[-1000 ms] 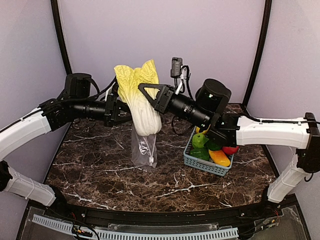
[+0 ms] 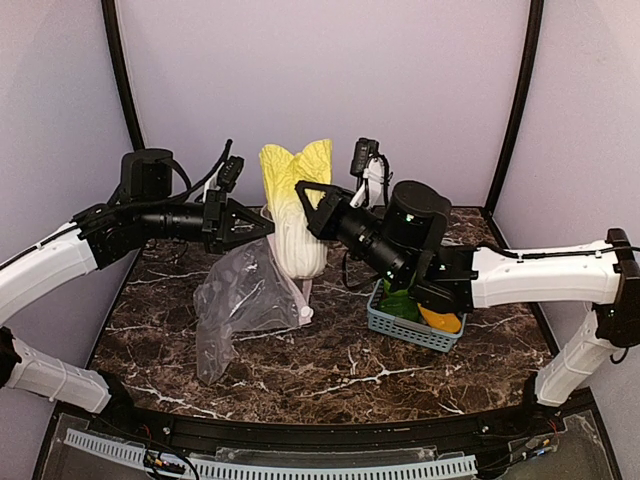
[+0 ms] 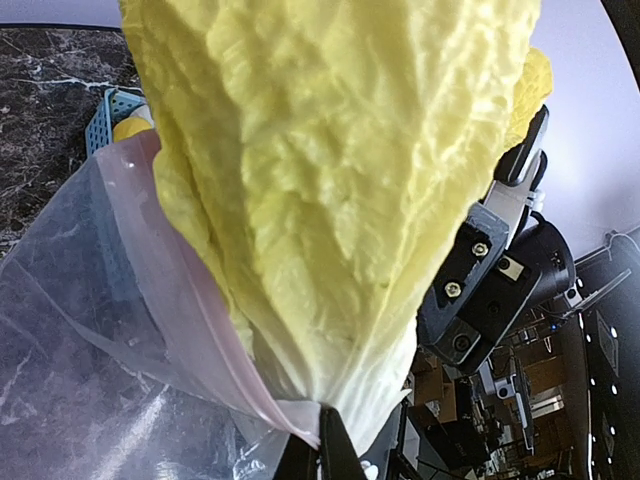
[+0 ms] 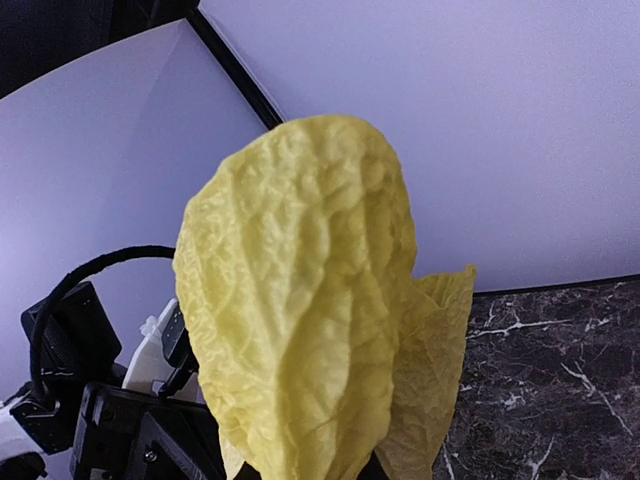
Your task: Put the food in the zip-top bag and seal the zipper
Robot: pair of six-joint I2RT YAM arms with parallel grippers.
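Observation:
A napa cabbage (image 2: 294, 215) with yellow leaves and a white base hangs nearly upright, leaves up, with my right gripper (image 2: 310, 210) shut on its right side. Yellow leaves (image 4: 300, 280) fill much of the right wrist view. The clear zip top bag (image 2: 240, 295) hangs to the lower left of the cabbage. Its pinkish zipper edge (image 3: 205, 280) runs down into my left gripper, which is shut on it. A white slider (image 2: 305, 313) sits low on that edge. Whether the cabbage base is inside the opening, I cannot tell.
At the right, partly behind my right arm, stands a blue-grey basket (image 2: 410, 333) with green and orange food in it. The marbled table (image 2: 330, 385) is bare in front. A wall (image 2: 320, 90) closes off the back.
My right gripper has shifted right and down, and the cabbage hangs more upright. The bag has spread out to the left below my left gripper, which has moved slightly.

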